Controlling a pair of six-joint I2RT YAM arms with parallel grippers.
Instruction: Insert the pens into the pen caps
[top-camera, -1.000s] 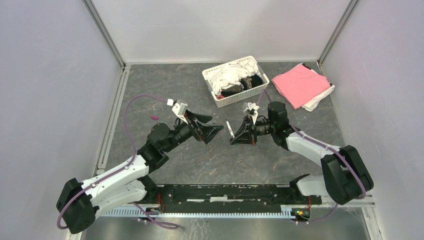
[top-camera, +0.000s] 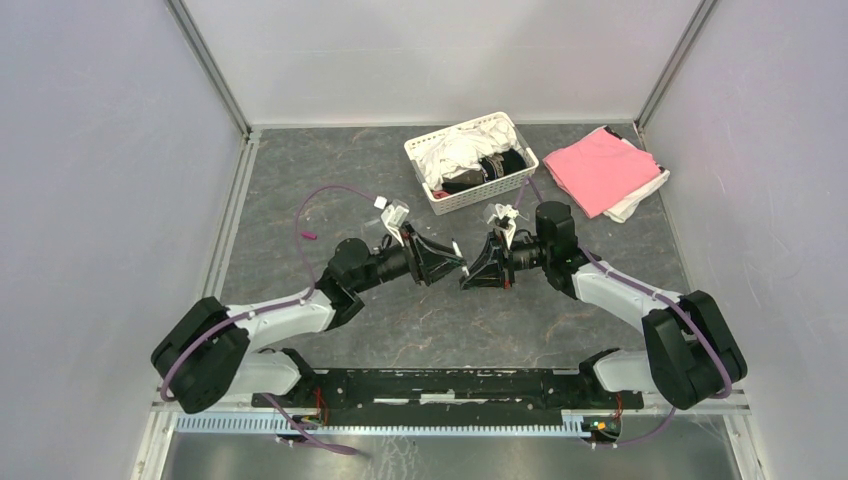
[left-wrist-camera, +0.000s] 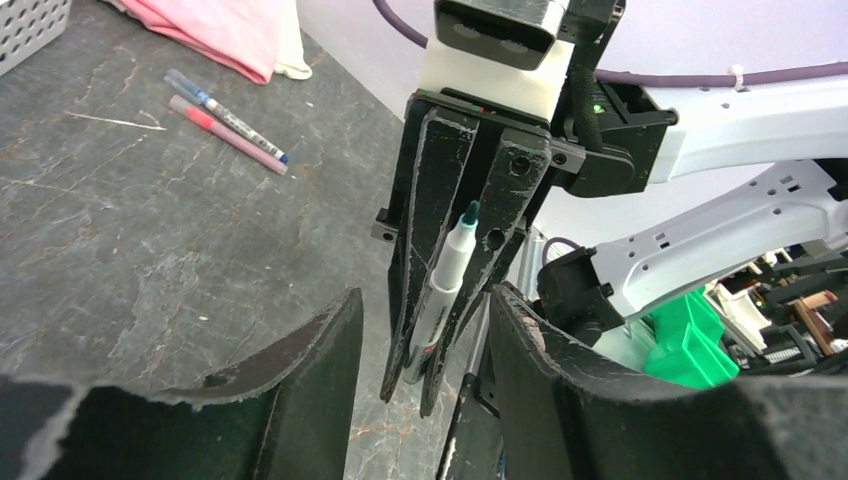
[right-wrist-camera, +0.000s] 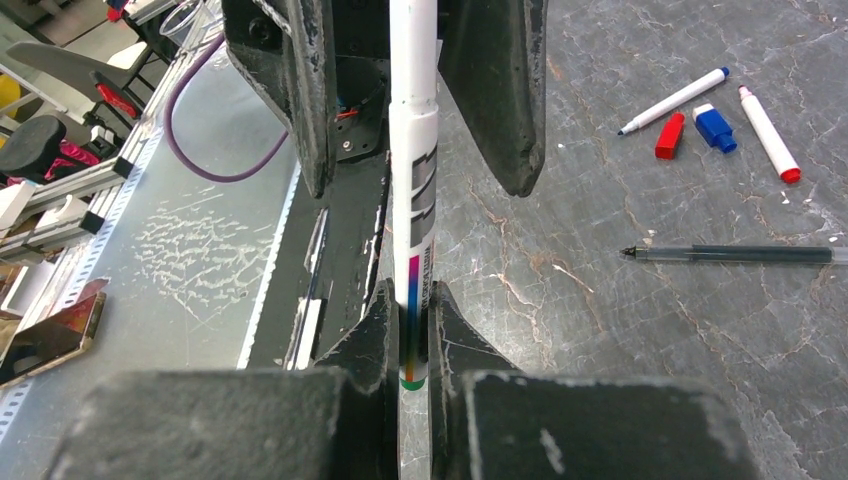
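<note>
A white marker (left-wrist-camera: 441, 288) with a dark green nib stands nearly upright, clamped low in my right gripper. In the right wrist view, the green lower end of its barrel shows between the fingers. My left gripper is open, its fingers (right-wrist-camera: 515, 165) to either side of the marker's upper part and apart from it. On the table, in the right wrist view, lie a red cap (right-wrist-camera: 670, 137), a blue cap (right-wrist-camera: 714, 129), a white marker with a blue nib (right-wrist-camera: 673, 102) and a white marker with a red end (right-wrist-camera: 769, 134).
A clear black pen (right-wrist-camera: 740, 254) lies near those caps. The left wrist view shows a blue pen (left-wrist-camera: 228, 115) beside a pink one (left-wrist-camera: 229, 135). At the back are a white basket (top-camera: 478, 195) of cloths and a pink towel (top-camera: 602, 172). A small magenta piece (top-camera: 309, 236) lies at left.
My left arm has moved right, bringing its gripper from clear of the marker to close around its upper part. The right arm and its marker have stayed put.
</note>
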